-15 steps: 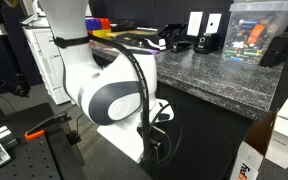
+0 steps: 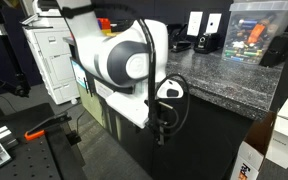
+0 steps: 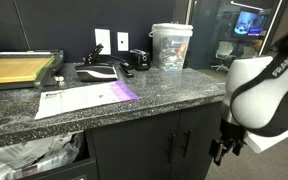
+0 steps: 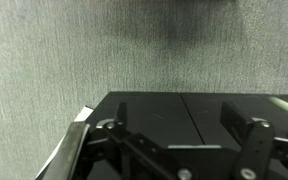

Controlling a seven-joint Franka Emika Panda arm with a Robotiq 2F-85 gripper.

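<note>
My gripper stands open in the wrist view. Its dark fingers (image 4: 116, 112) are wide apart, with nothing visible between them. Beyond them lie the grey carpet (image 4: 174, 60) and a black cabinet face (image 4: 166, 112) with a thin seam. In exterior view 2 the gripper (image 3: 221, 150) hangs below the counter's edge, right of the dark cabinet doors (image 3: 134, 152). Two dark vertical handles (image 3: 170, 148) are on those doors. Exterior view 1 shows the white arm (image 2: 122, 58) in front of the counter; its fingers are dark against the cabinet and hard to make out.
Along the granite counter (image 3: 184, 88) stand a clear tub (image 3: 170, 45) of colourful items, a black phone-like device (image 3: 97, 71) and a paper sheet (image 3: 87, 98). Open cardboard boxes (image 2: 284, 140) stand at the right. A dark table (image 2: 29, 155) fills the near left.
Over the last second the arm rose and shifted right in exterior view 1. The counter items and boxes stay in place.
</note>
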